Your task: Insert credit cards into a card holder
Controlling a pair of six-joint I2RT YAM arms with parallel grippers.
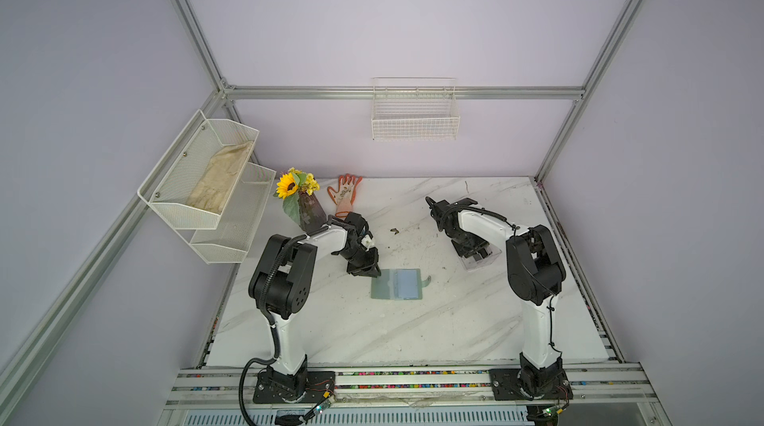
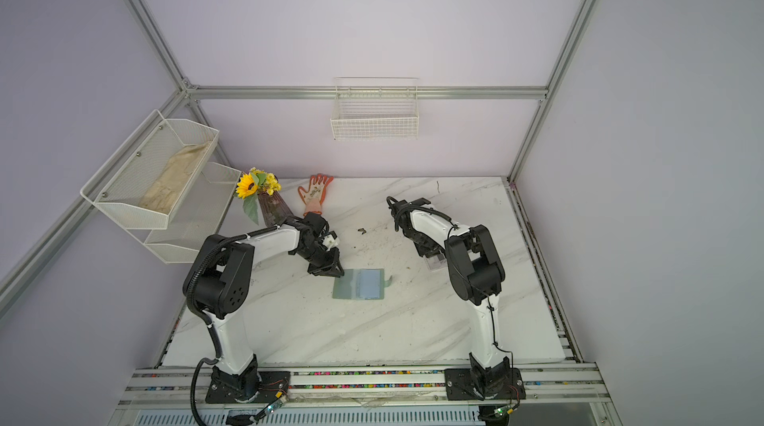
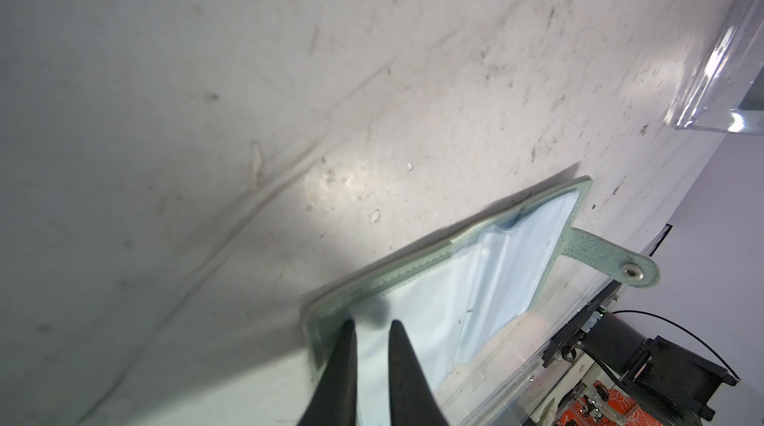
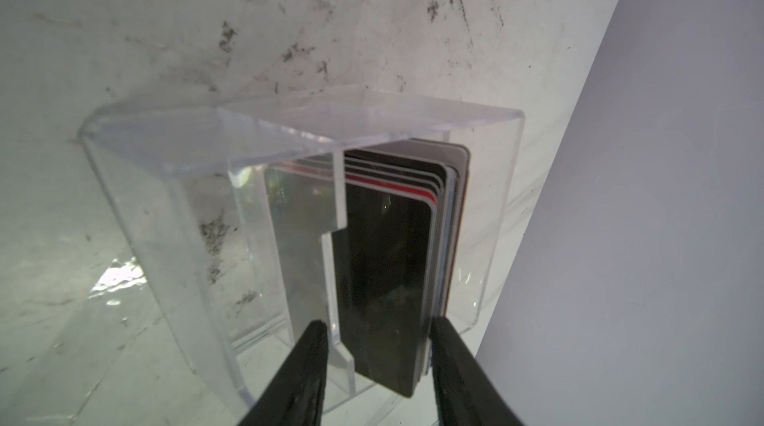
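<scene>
A pale green card holder (image 1: 395, 284) lies open on the table, showing clear and light blue sleeves and a snap strap. My left gripper is low over the holder's back left corner, part open, its tips a short gap apart, with no card visible between them. A clear plastic box (image 4: 151, 147) holds a stack of cards (image 4: 382, 267), dark on the front, some with red or white edges. My right gripper is open at the front of this box, one finger beside the stack's side; whether it touches is unclear.
A vase of sunflowers (image 1: 310, 207) and an orange-and-white glove (image 1: 343, 191) sit at the back left, with a small dark object (image 1: 394, 231) in the middle. Wire baskets (image 1: 414, 119) hang on the walls. The front of the table is clear.
</scene>
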